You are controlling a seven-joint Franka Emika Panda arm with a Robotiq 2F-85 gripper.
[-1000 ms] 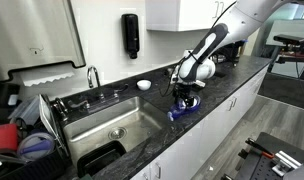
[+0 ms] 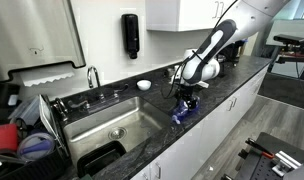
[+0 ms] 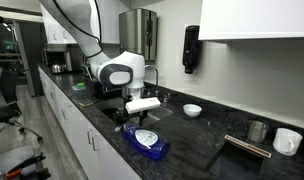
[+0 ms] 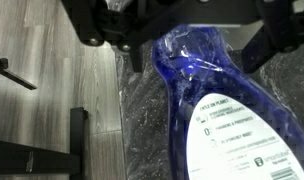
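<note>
A translucent blue bottle (image 4: 207,70) with a white label (image 4: 242,140) lies on the dark counter. It is also the blue shape (image 3: 147,146) at the counter's front in the second exterior view. My gripper stands open above the bottle's narrower end, one finger (image 4: 136,54) to each side of it in the wrist view. No grip shows, and whether a finger touches the bottle cannot be told. In the first exterior view the black gripper (image 2: 187,101) partly covers the bottle (image 2: 179,115).
A sink (image 2: 117,132) is set into the counter beside the bottle. Behind stand a white bowl (image 3: 192,110), a metal cup (image 3: 257,131) and a toaster (image 3: 287,141). The counter's front edge drops to the floor close to the bottle.
Over the last second the white arm has shifted slightly to the right in the first exterior view. The bottle still lies on the counter.
</note>
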